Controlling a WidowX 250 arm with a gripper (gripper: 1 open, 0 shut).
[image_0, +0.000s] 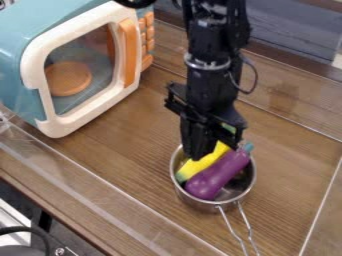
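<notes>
My black gripper hangs over a metal pot on the wooden table, its tips low at the pot's back edge above a yellow toy. A purple eggplant toy lies beside the yellow one in the pot, with a bit of green showing behind the gripper. The gripper looks shut; whether anything is between its fingertips is hard to see.
A blue-and-white toy microwave with an orange plate inside stands at the back left. The pot's wire handle points toward the front. The wooden table is clear between microwave and pot.
</notes>
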